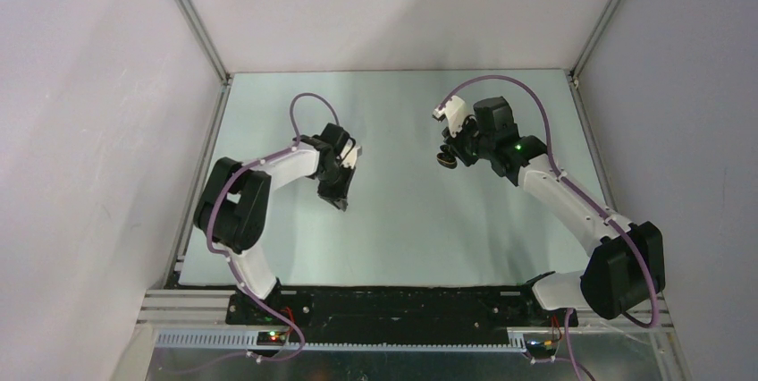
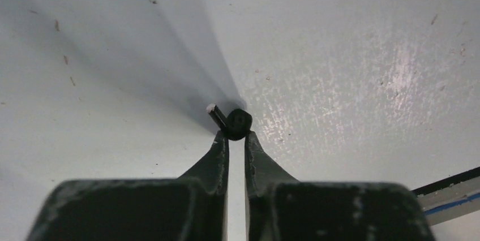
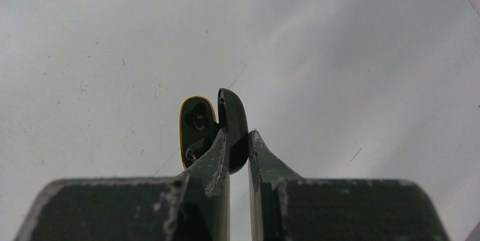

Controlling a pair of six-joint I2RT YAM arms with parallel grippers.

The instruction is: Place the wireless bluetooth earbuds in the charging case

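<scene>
A small black earbud (image 2: 239,122) with a short, pale-tipped stem shows at the fingertips of my left gripper. The two fingers come close against its sides, but whether they grip it does not show. In the top view the left gripper (image 1: 341,206) points down at the left-centre of the table, low over the surface. My right gripper is shut on the black charging case (image 3: 197,128), which hangs open and gold-edged at its fingertips. Two dark hollows show inside its left half. From above, the case (image 1: 446,159) sits right of centre.
The white table (image 1: 402,229) is bare between the two arms, with a wide clear stretch in the middle and front. White walls close off the back and sides. A cable loops over each arm.
</scene>
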